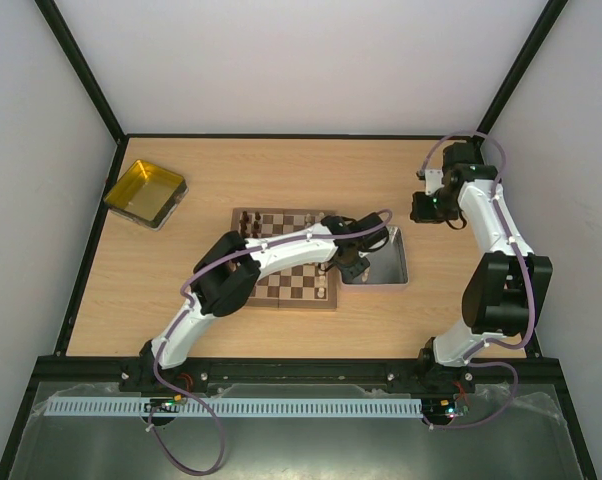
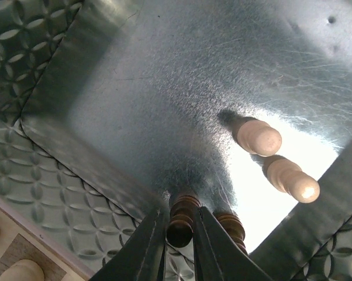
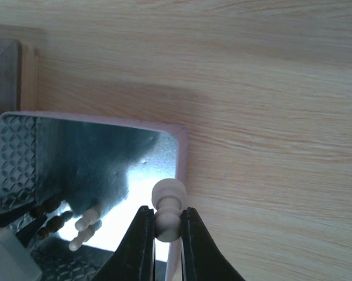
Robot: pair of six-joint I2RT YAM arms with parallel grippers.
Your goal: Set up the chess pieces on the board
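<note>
The chessboard [image 1: 286,293] holds pieces, partly hidden by my left arm. A metal tray [image 1: 386,265] beside it holds two light pieces [image 2: 261,137] and two dark pieces [image 2: 228,228]. My left gripper is down in the tray, its fingers around one dark piece; whether they grip it is unclear. My right gripper is shut on a pale piece [image 3: 169,196] and hangs above the tray's right side.
An empty gold tray [image 1: 146,190] sits at the back left. The table [image 1: 471,310] is otherwise bare along the back and to the right of the metal tray.
</note>
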